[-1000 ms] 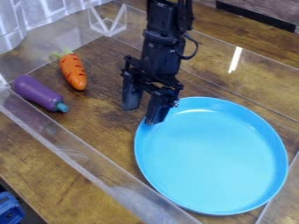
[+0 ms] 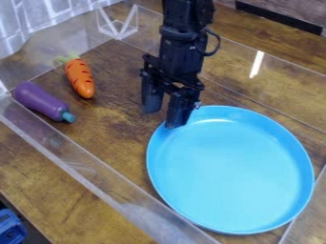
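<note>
The black arm hangs down over the middle of the wooden surface, its gripper low beside the upper left rim of a large blue plate. The fingers are open, and hold nothing. An orange toy carrot and a purple toy eggplant lie to the left, apart from the gripper.
Clear plastic walls edge the surface at the left and front. A blue object sits in the lower left corner. Bare wood shows behind the plate and between the vegetables and plate.
The arm and gripper have shifted slightly over the last second, with a small change in pose. The plate, carrot and eggplant look unmoved.
</note>
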